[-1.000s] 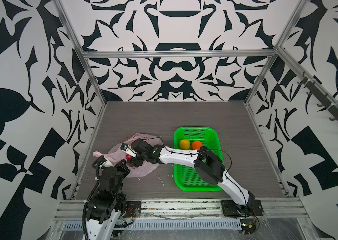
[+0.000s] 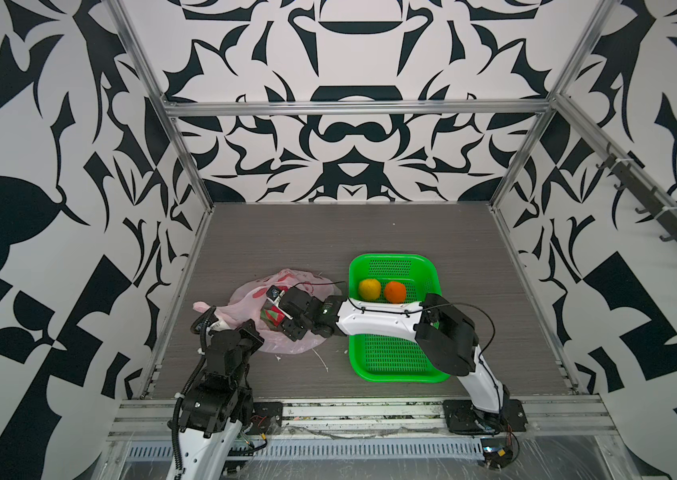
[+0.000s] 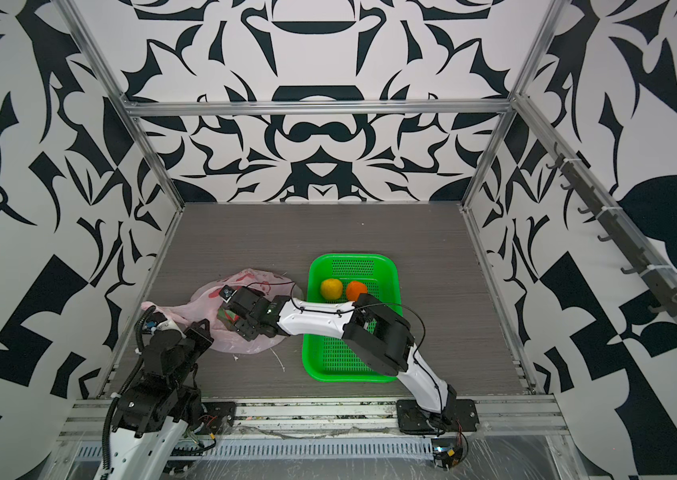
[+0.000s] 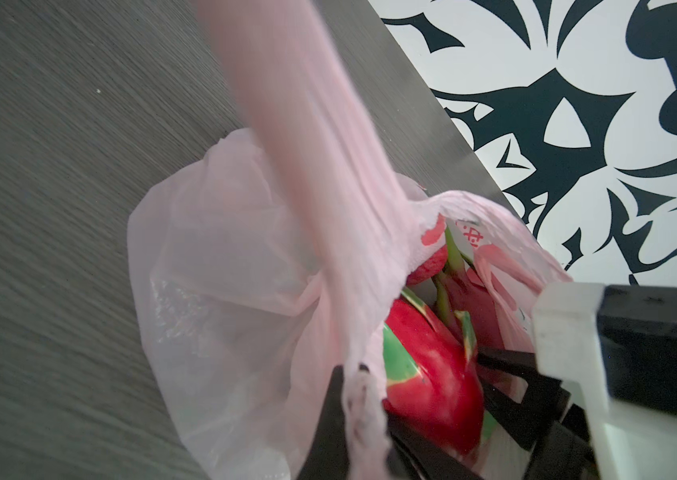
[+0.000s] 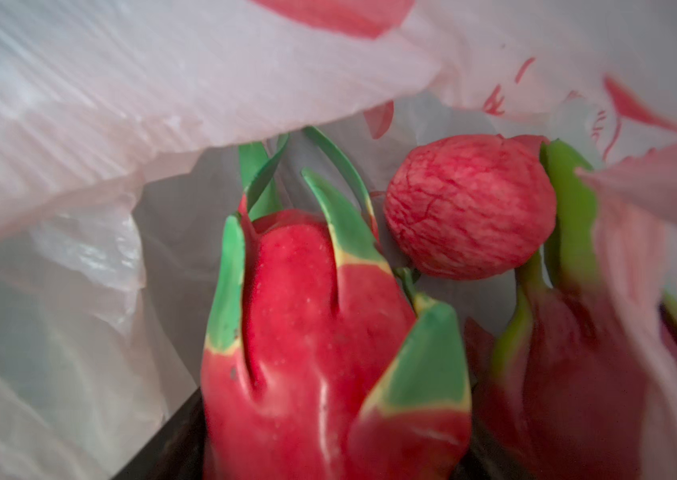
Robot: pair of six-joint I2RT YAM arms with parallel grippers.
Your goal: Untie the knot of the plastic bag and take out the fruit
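The pink plastic bag (image 2: 250, 292) lies gaping at the left of the table. My left gripper is shut on a twisted strand of its plastic, which stretches up across the left wrist view. Inside the mouth, a red dragon fruit with green tips (image 5: 298, 320) fills the middle of the right wrist view, the dark fingers (image 5: 170, 448) of my right gripper on either side of it. Whether they grip it cannot be told. Behind it are a wrinkled red round fruit (image 5: 470, 206) and a second dragon fruit (image 5: 586, 376).
A green basket (image 2: 366, 372) stands right of the bag, holding a yellow fruit (image 2: 369, 289) and an orange one (image 2: 395, 292). My right arm (image 2: 378, 320) crosses over it. Back of the table is clear.
My right gripper has shifted rightward over the bag, and more of the red and green fruit shows beside it. The left arm has barely moved; the bag's loose end has shifted slightly right.
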